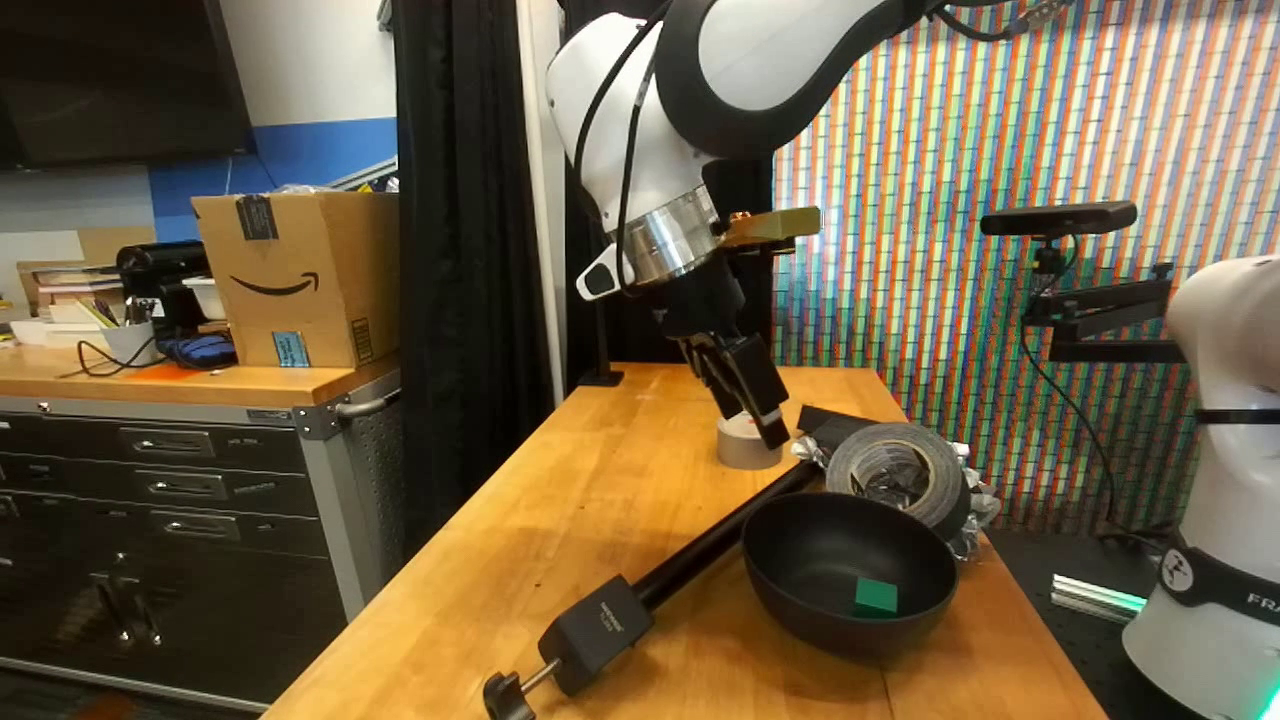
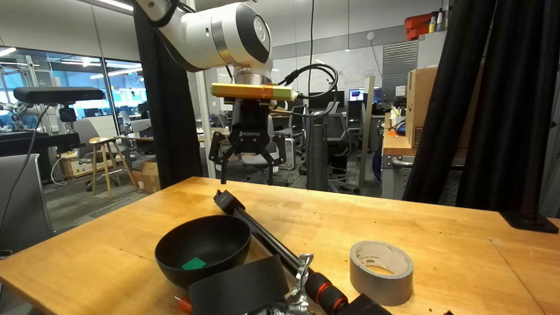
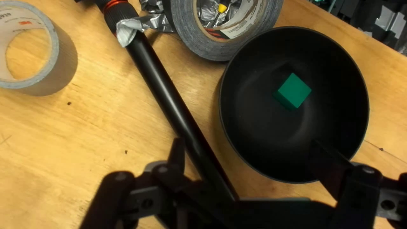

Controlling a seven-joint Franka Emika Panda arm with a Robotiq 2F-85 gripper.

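A green cube lies inside the black bowl, resting on its bottom. My gripper hangs above the table, its two fingers well apart and nothing between them. In the wrist view one finger shows over the black pole and the other overlaps the bowl's near rim. Exterior view 1 shows the cube toward the front of the bowl, with my gripper up and behind it. The gripper touches nothing that I can see.
A black clamp pole lies diagonally beside the bowl. A roll of duct tape leans near the bowl's rim, with crumpled foil behind. Another grey tape roll stands apart on the table. Bare wood lies left of the pole.
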